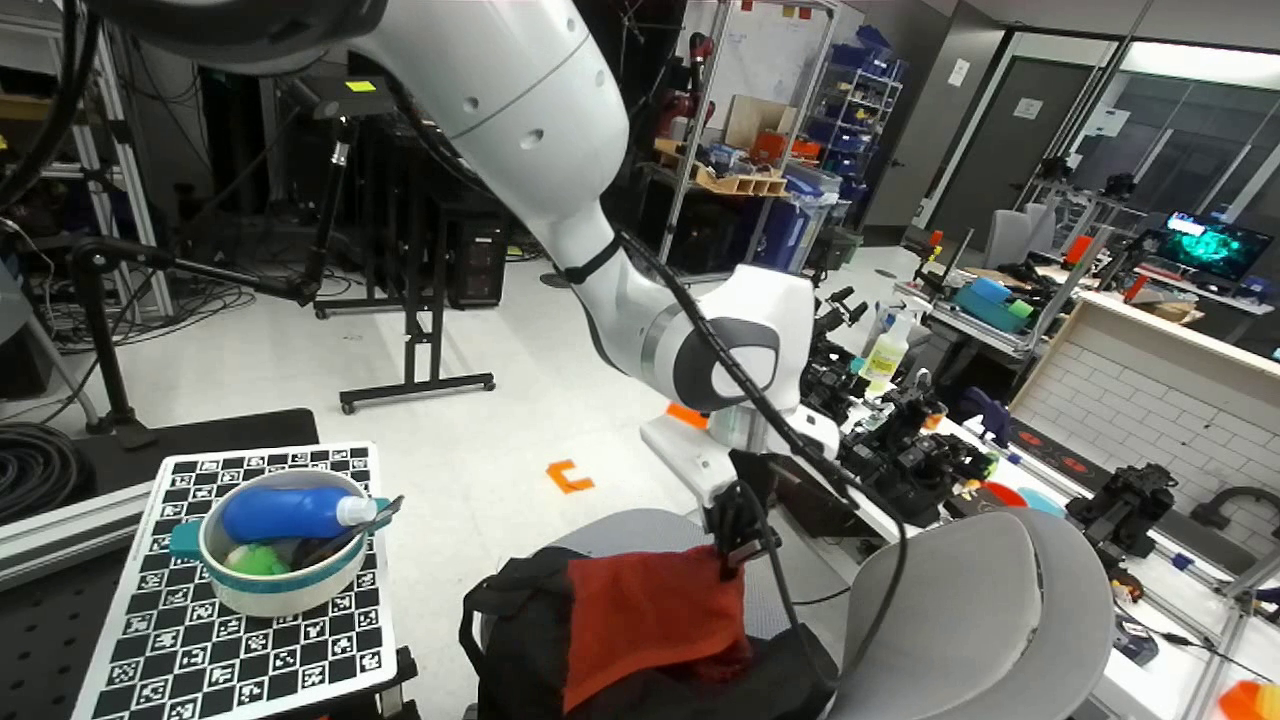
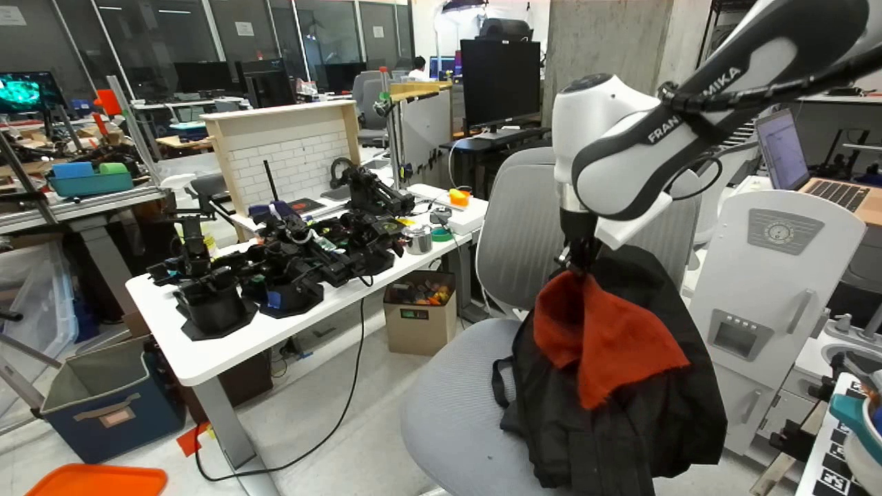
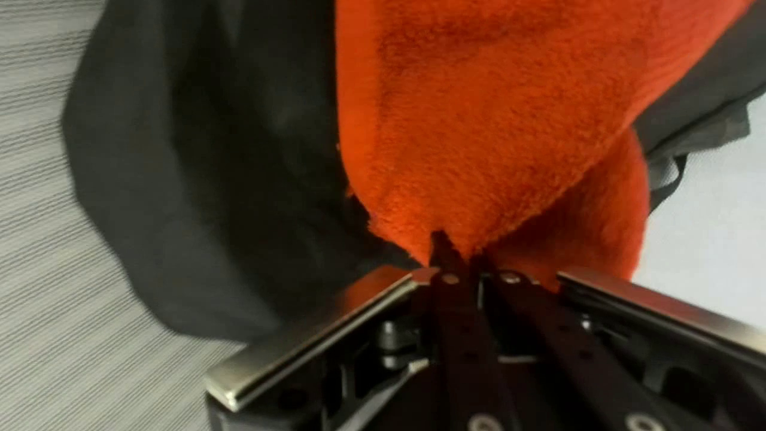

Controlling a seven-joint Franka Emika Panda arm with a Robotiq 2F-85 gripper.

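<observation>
A red-orange towel [image 2: 624, 335] lies draped over a black bag [image 2: 570, 438] on a grey office chair [image 2: 463, 413]. My gripper [image 2: 581, 263] is shut on the towel's upper edge, which rises in a peak beneath the fingers while the lower part rests on the bag. Up close in the wrist view, the fingertips [image 3: 443, 248] pinch the fuzzy towel [image 3: 502, 122], with the bag [image 3: 215, 179] below and to the left. From the first exterior side, the gripper [image 1: 732, 552] sits at the towel's right end.
A white pot [image 1: 282, 594] with a blue bottle [image 1: 288, 514] stands on a checkered board [image 1: 120, 654] at left. The chair's backrest [image 1: 978, 612] rises close beside the gripper. A white table [image 2: 194, 351] carries black devices. A cable hangs from the arm.
</observation>
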